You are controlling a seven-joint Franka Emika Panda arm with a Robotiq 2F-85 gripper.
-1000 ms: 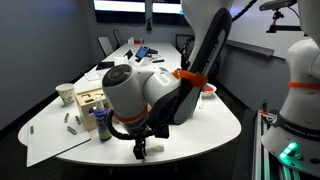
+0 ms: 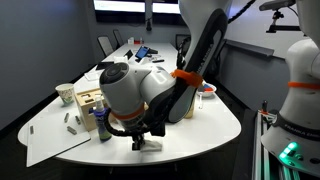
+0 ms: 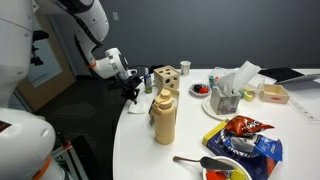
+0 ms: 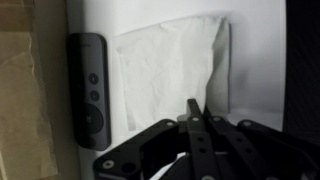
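A folded white cloth lies on the white table, with a loose fold along its right side running down toward my fingertips. My gripper is shut at the cloth's lower edge; whether some of the thin fabric is pinched between the fingers is hard to see. From the front, the gripper is low over the table with the cloth beside and under it. In the other exterior view the cloth is a small white patch near the table edge, below the gripper.
A black remote lies just left of the cloth, then a cardboard box. A dark bottle stands near the arm. The table's edge is close by; bare tabletop extends to the right.
The gripper has risen slightly and shifted a little to the left in exterior view 1. More white cloth shows beside it than before.
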